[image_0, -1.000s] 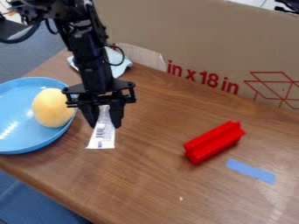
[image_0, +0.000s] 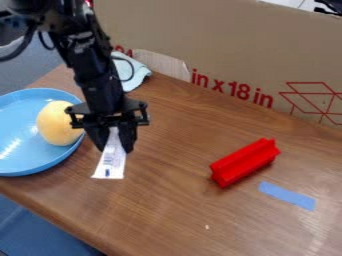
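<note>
My black gripper (image_0: 110, 125) hangs low over the wooden table at the left of centre, shut on a white tube with dark printing (image_0: 110, 163), which hangs below the fingertips toward the table. Whether the tube rests on the wood I cannot tell. Just left of the gripper, a pale yellow round object (image_0: 54, 121) sits on a blue plate (image_0: 20, 150).
A red block (image_0: 243, 161) lies at the right, beside a strip of blue tape (image_0: 287, 196). A cardboard box (image_0: 241, 50) stands along the back. A pale cloth (image_0: 130, 72) is behind the arm. The table's middle and front right are clear.
The gripper and white tube have shifted very slightly over the last second, the tube's lower end a little further down the frame. The other objects stay where they were.
</note>
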